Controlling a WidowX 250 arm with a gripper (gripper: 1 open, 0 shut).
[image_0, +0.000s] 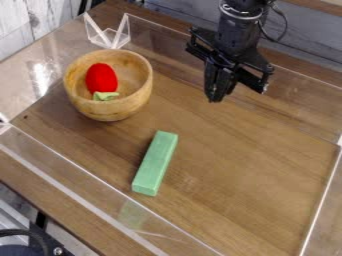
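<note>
A black robot gripper hangs over the upper middle of the wooden table, right of a wooden bowl; I cannot tell how far apart its fingers are. The bowl holds a red object with a light green item by it. A green bar lies lengthwise in the lower middle, well below the gripper.
The right and lower right of the table are clear. A clear plastic piece stands at the upper left near the rim. Raised edges border the table.
</note>
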